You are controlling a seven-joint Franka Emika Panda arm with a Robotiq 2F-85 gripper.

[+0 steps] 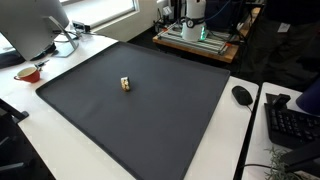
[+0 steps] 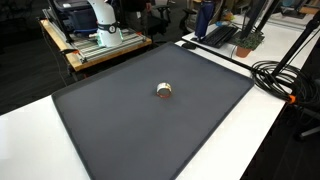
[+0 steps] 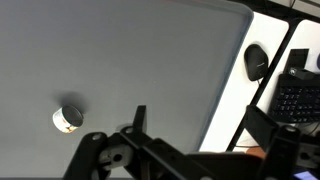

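Note:
A small, pale, round object (image 1: 125, 84) with brownish markings sits on the dark grey mat (image 1: 150, 130), left of and behind its middle in exterior view 1. In exterior view 2 the same object (image 2: 164, 90) looks like a short white cylinder near the middle of the mat. The wrist view has this object (image 3: 68, 119) at lower left, outside the fingers and apart from the fingers. My gripper is wide open with nothing between its fingers, only mat and the white table edge beyond.
A red cup (image 1: 28, 75) stands on the white table by the mat's left corner. A black mouse (image 3: 256, 62) and a keyboard (image 3: 296, 103) lie off the mat's right side. A coiled black cable (image 2: 282, 80) lies on the table. The rest of the mat is bare.

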